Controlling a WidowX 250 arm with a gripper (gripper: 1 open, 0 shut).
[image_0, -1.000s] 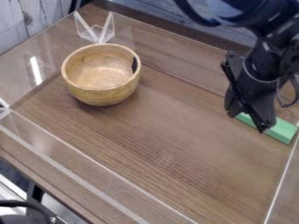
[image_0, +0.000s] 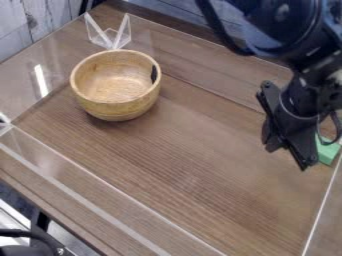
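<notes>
The black robot gripper (image_0: 286, 135) hangs low at the right side of the wooden table (image_0: 174, 175), its fingers pointing down. It is over a green object (image_0: 326, 147), which it largely hides; whether anything is between the fingers is unclear. A round wooden bowl (image_0: 115, 84) stands at the upper left.
A clear plastic piece (image_0: 110, 32) lies behind the bowl near the back left. The middle and front of the table are clear. A dark cable or part sits at the lower left corner, off the table's edge.
The gripper has moved down and slightly toward the front, now covering more of the green object. The bowl has not moved.
</notes>
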